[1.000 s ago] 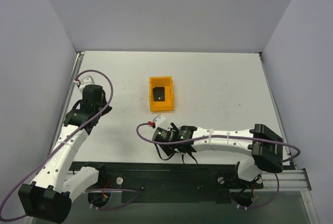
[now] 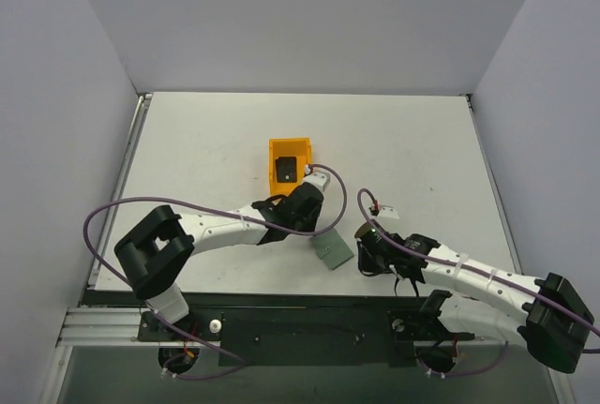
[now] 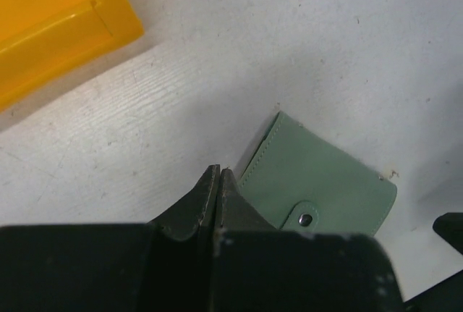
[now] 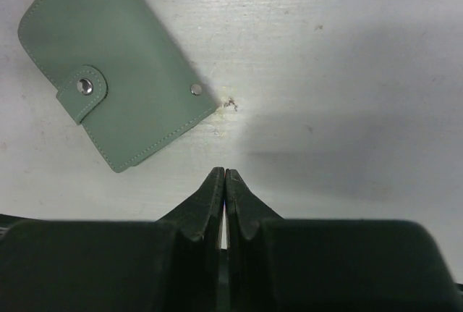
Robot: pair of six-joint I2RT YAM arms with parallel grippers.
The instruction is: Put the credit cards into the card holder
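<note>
The green card holder (image 2: 335, 251) lies on the table near its front edge, its snap strap fastened in the right wrist view. My left gripper is shut by the holder's edge, with nothing showing between its fingers; it partly covers the green leather in the left wrist view. Beyond the holder's corner, my right gripper is also shut and empty-looking, apart from the holder (image 4: 119, 66). Dark cards (image 2: 287, 169) sit inside the orange box behind the arms.
The orange box (image 2: 274, 146) stands mid-table, close behind my left gripper. White table surface (image 2: 403, 142) is free to the right and back. The right arm crosses the front right.
My left arm has swung right from the far left to beside the holder. The right gripper has shifted right, and the holder, hidden a second ago, now shows.
</note>
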